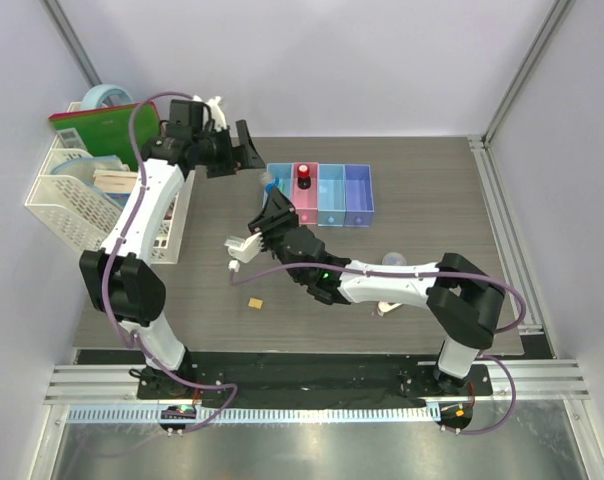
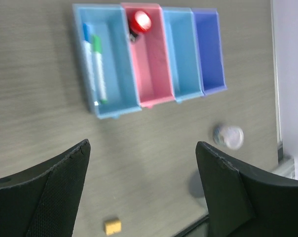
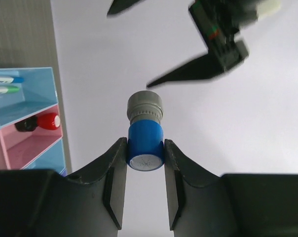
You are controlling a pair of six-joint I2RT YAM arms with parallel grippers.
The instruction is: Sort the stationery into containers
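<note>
My right gripper is shut on a blue cylindrical item with a grey top (image 3: 145,140), held upright in the right wrist view. My left gripper (image 1: 250,148) hangs open above and left of it, with nothing between its fingers. A row of coloured bins (image 1: 331,200) stands at the back of the table. The left light-blue bin (image 2: 114,64) holds markers (image 2: 99,71); the pink bin (image 2: 154,79) holds a red-topped dark item (image 2: 140,21).
A white basket (image 1: 62,200) with folders and other items fills the left side. A yellow block (image 1: 255,302) and a clear round item (image 2: 233,137) lie on the table, with small items partly behind the right arm.
</note>
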